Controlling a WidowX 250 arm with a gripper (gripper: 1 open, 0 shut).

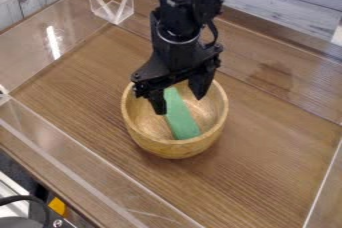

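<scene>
My black gripper (175, 84) hangs open over a round yellow bowl (147, 137), its two fingers spread above the bowl's interior. Inside the bowl lies a green elongated object (181, 122), partly hidden beneath the gripper. Whether the fingertips touch it I cannot tell.
A clear V-shaped holder (112, 5) stands at the back left on the wooden table (267, 162). The table is clear to the right and left of the bowl. Cables and a small yellow item lie beyond the lower left edge.
</scene>
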